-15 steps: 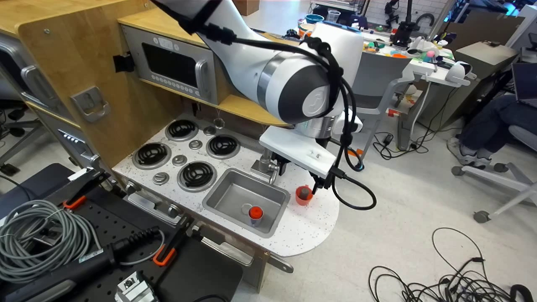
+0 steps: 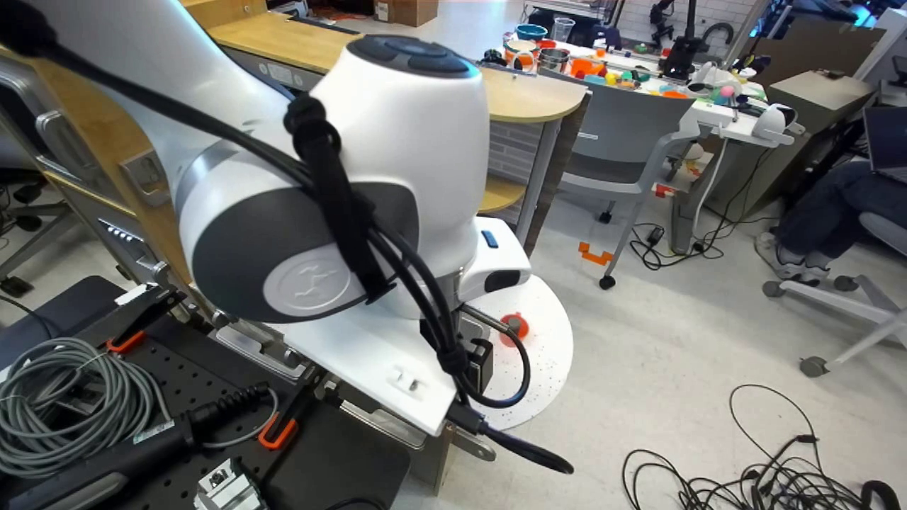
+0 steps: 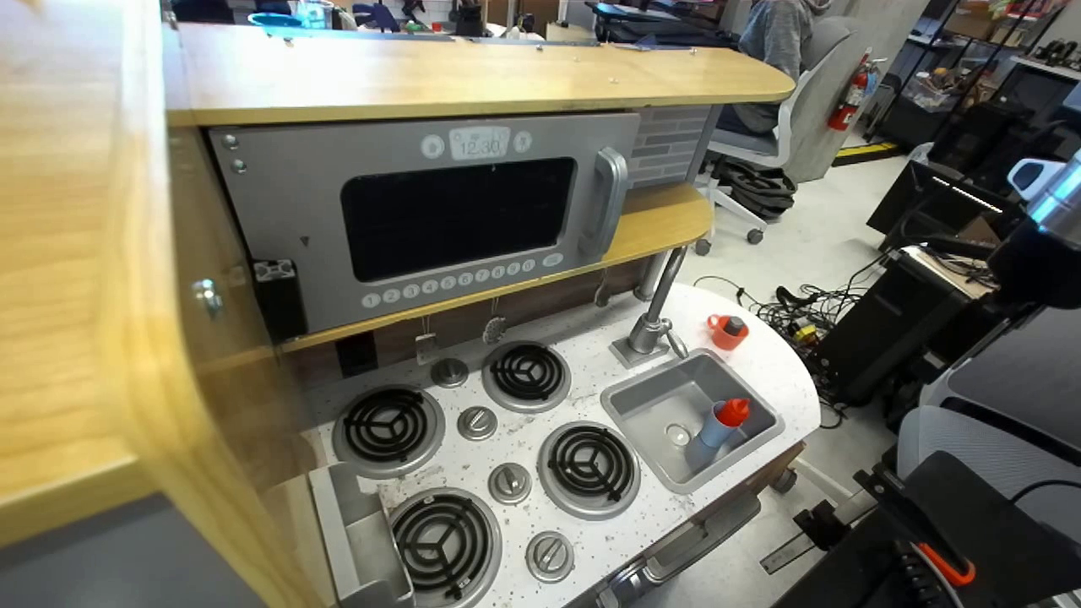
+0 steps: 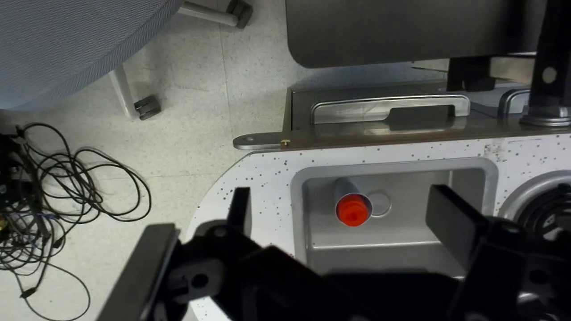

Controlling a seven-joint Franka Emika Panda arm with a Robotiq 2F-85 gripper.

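Observation:
A grey-blue cup [image 3: 715,430] with a red object [image 4: 353,210] in its mouth is in the sink [image 3: 649,397], close to the drain. My gripper stands open above the sink area, its fingers far apart. In the wrist view the cup shows between them, with nothing gripped. A red cup [image 3: 726,331] with a dark grey object [image 3: 734,325] in it stands on the counter behind the sink. In exterior view 1 my arm hides the sink and most of the gripper. Part of the gripper shows at the right edge of exterior view 2.
The faucet [image 3: 645,334] rises behind the sink, below the shelf [image 3: 659,225] and microwave [image 3: 456,218]. Several burners [image 3: 588,466] and knobs lie to the left of the sink in exterior view 2. The rounded counter end [image 3: 785,370] is mostly clear.
In exterior view 1 my arm has moved left and nearer the camera, from above the red cup across the sink area. It now covers the burners and sink there.

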